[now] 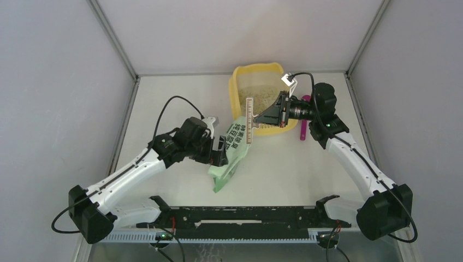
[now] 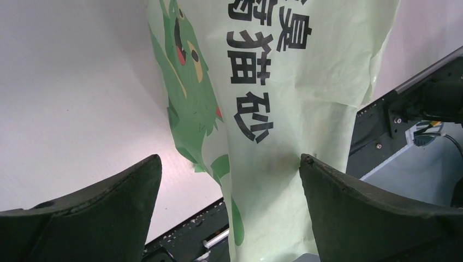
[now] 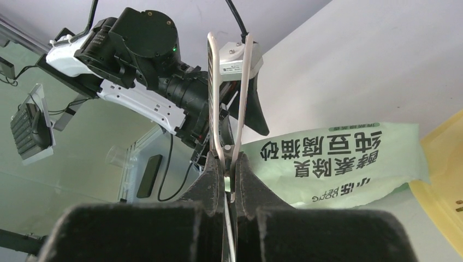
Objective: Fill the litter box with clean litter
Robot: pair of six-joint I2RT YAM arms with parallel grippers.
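Note:
A pale green litter bag (image 1: 236, 143) with dark lettering lies aslant, its upper end against the yellow litter box (image 1: 236, 101). The box has some tan litter (image 1: 262, 95) inside. My left gripper (image 1: 220, 150) is open over the lower half of the bag. In the left wrist view the bag (image 2: 273, 164) shows between its spread fingers; contact cannot be told. My right gripper (image 1: 255, 121) is shut on a thin brown-and-white strip (image 1: 249, 131), near the box's front edge. In the right wrist view its pale edges (image 3: 213, 82) rise from the closed fingertips.
A magenta stick-like object (image 1: 303, 130) lies right of the box, partly under the right arm. White table (image 1: 289, 174) is clear at the front right and far left. A black rail (image 1: 245, 215) runs along the front.

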